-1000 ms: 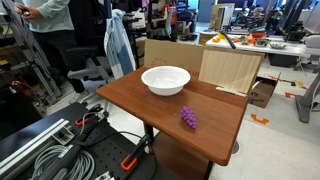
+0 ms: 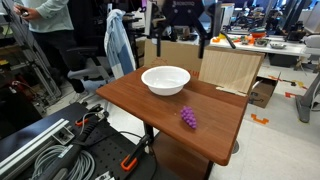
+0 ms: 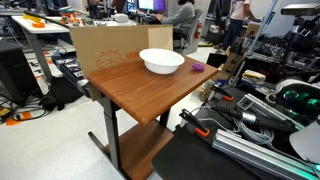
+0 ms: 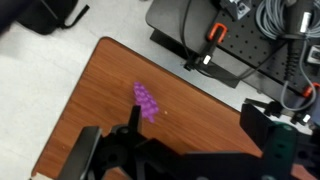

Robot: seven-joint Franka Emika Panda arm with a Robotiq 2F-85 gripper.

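A bunch of purple grapes point(image 2: 188, 117) lies on the wooden table point(image 2: 222, 128), towards its near right part. Behind it on the same table stands a white bowl point(image 2: 166, 80), which looks empty. My gripper point(image 2: 180, 50) hangs above the table at the top of exterior view 1, fingers spread wide and apart from everything. In the wrist view the open gripper has bare table between its fingers, and the grapes point(image 4: 145, 101) show beyond the left finger. The bowl is not seen in the wrist view.
Cardboard and wooden panels point(image 3: 109, 48) stand along the table's far side. Beside the table, a dark bench holds coiled cables point(image 2: 64, 162) and an orange-handled clamp point(image 2: 130, 160). The tabletop around the grapes is clear.
The gripper has come into exterior view 1 from above and now hangs over the table. The grapes and bowl have stayed where they were.
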